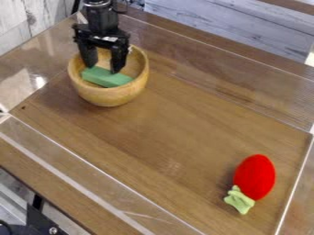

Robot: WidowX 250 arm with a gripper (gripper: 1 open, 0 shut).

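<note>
My gripper (pixel 102 48), black and open, is down inside the wooden bowl (pixel 128 87) at the upper left, its fingers over a green block (pixel 106 78) lying in the bowl. Whether the fingers touch the block cannot be told.
A red oval object (pixel 254 175) with a pale green piece (pixel 240 200) at its lower end lies at the lower right. The middle of the wooden table (pixel 185 138) is clear. A pale wall borders the top.
</note>
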